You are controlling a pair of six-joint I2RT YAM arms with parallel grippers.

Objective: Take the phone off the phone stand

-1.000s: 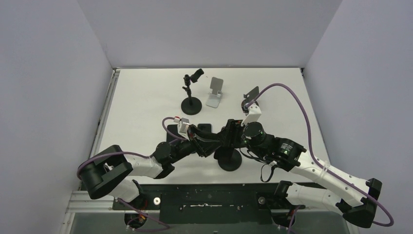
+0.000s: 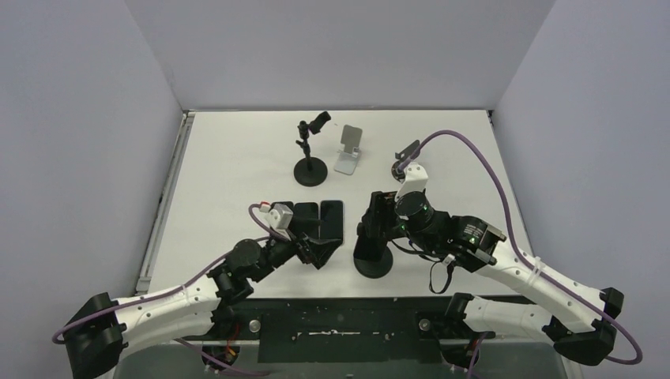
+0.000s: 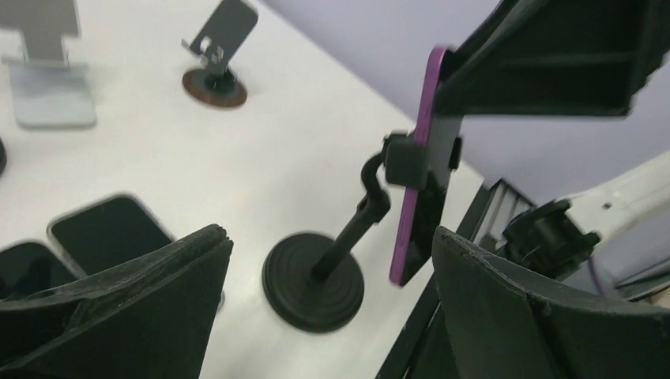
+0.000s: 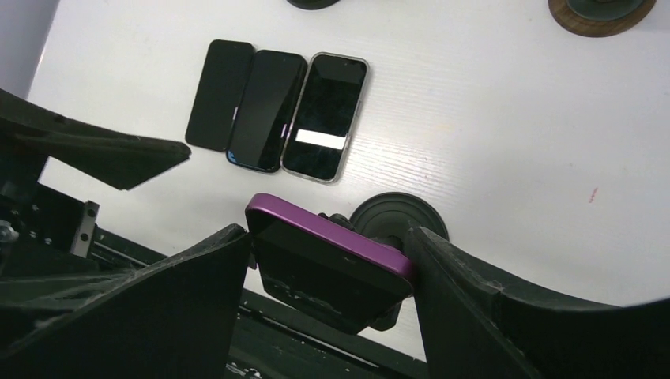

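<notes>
A purple-edged phone (image 4: 328, 268) is held upright on a black stand with a round base (image 3: 312, 292). My right gripper has its fingertips at either side of the phone's upper end; whether they grip it is hard to tell. In the left wrist view the right gripper's fingers come down over the phone (image 3: 419, 229). My left gripper (image 2: 314, 249) stands open to the left of the stand, with nothing between its fingers.
Three phones (image 4: 265, 110) lie flat behind and left of the stand. Further back stand a tall black stand (image 2: 310, 166), a silver stand (image 2: 349, 150) and a small stand (image 3: 221, 47). The table's front edge is close below.
My left gripper has drawn back leftward, away from the phone and stand. The right arm has shifted very slightly upward in the top view.
</notes>
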